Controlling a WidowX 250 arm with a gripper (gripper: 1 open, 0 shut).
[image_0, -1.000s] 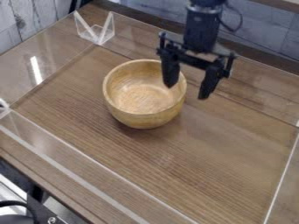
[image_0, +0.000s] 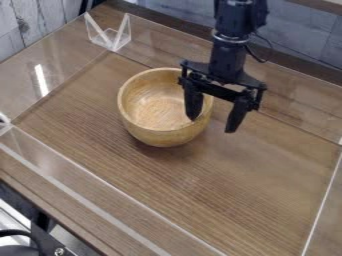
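Observation:
A round tan wooden bowl (image_0: 155, 125) sits on the wooden table, left of centre, with nothing visible inside it. My black gripper (image_0: 214, 120) hangs low from above at the bowl's right rim, its two fingers spread apart, one over the rim and one outside to the right. I cannot make out anything held between them.
The wooden table (image_0: 201, 200) is clear in front and to the right. A small clear acrylic V-shaped stand (image_0: 110, 32) stands at the back left. Dark edges and cables show at the left corners.
The gripper and arm have come forward and lower in the view over the last second. The bowl looks unmoved.

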